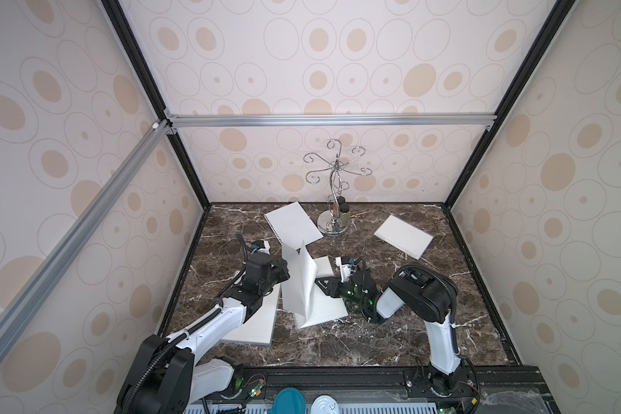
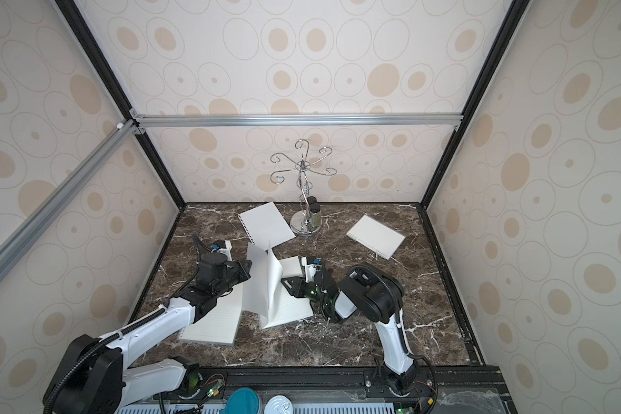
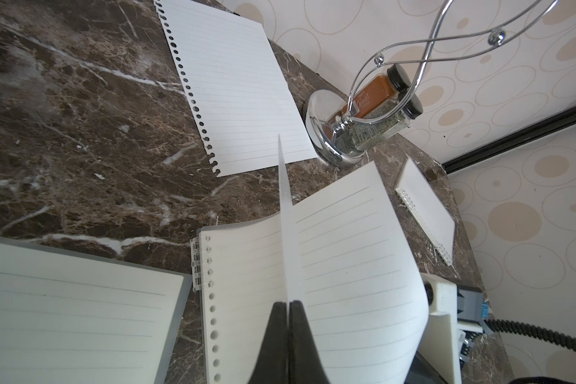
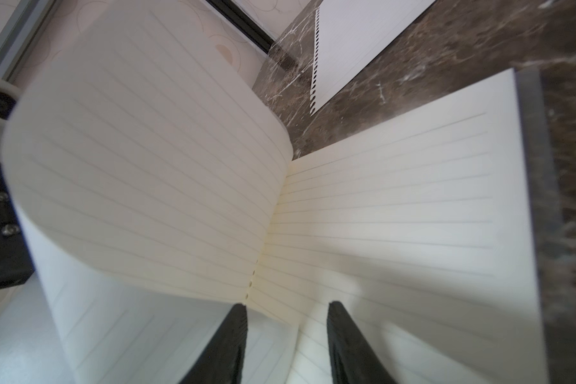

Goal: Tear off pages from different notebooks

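An open lined notebook (image 1: pixel 327 312) lies at the middle of the table, with pages standing up from it (image 1: pixel 306 283). My left gripper is shut at the raised pages, and one page runs edge-on down to its fingertips. Another raised page bows toward the right in the left wrist view. Over the notebook's right side, my right gripper has its fingertips clearly apart. A page's lower edge shows behind that gap, with nothing visibly pinched. In the right wrist view a curled page (image 4: pixel 153 153) rises from the spine, left of the flat page (image 4: pixel 396 211).
Behind lies a lined sheet (image 3: pixel 236 83) with holes along one edge. A chrome stand (image 1: pixel 334 220) with small jars is beside it. Another notebook (image 1: pixel 403 236) lies at the back right; a further one (image 1: pixel 258 327) is under the left arm. The right front is clear.
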